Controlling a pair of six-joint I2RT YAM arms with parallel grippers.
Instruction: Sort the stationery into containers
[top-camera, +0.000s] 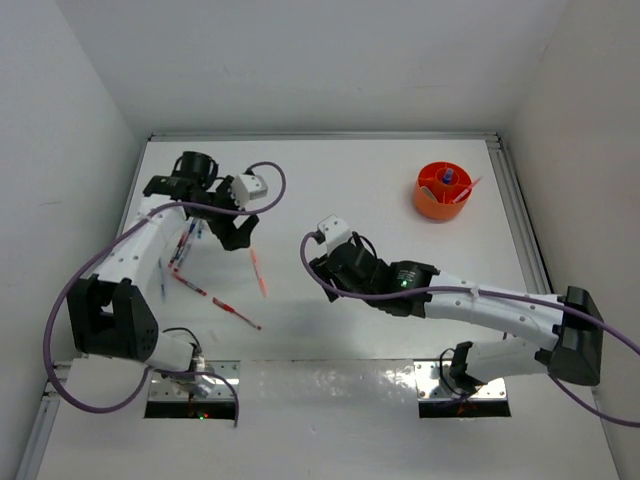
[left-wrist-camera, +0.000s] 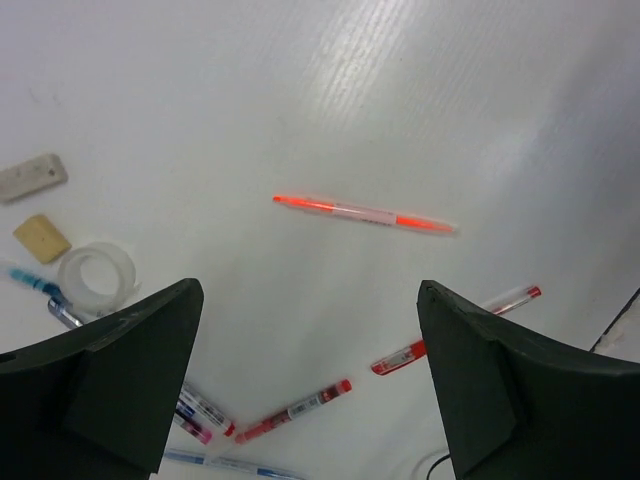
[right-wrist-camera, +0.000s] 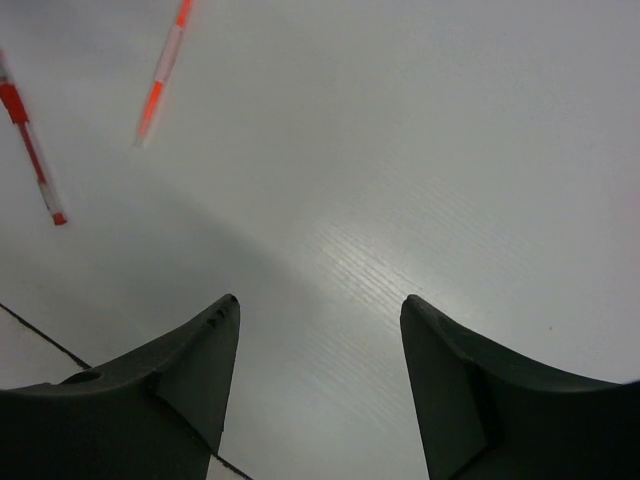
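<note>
My left gripper is open above the stationery at the left. Its wrist view shows an orange highlighter (left-wrist-camera: 365, 215), red pens (left-wrist-camera: 292, 411), a blue pen (left-wrist-camera: 232, 465), a tape roll (left-wrist-camera: 97, 275), a yellow block (left-wrist-camera: 42, 238) and a pale grey block (left-wrist-camera: 30, 178). My right gripper is open over bare table near the centre, the highlighter (right-wrist-camera: 162, 70) and a red pen (right-wrist-camera: 33, 150) ahead of it. An orange divided round container (top-camera: 435, 207) stands at the back right, holding a few items.
Walls enclose the white table (top-camera: 350, 170). Its back middle is clear. Purple cables run along both arms, and a black cable lies at the front left.
</note>
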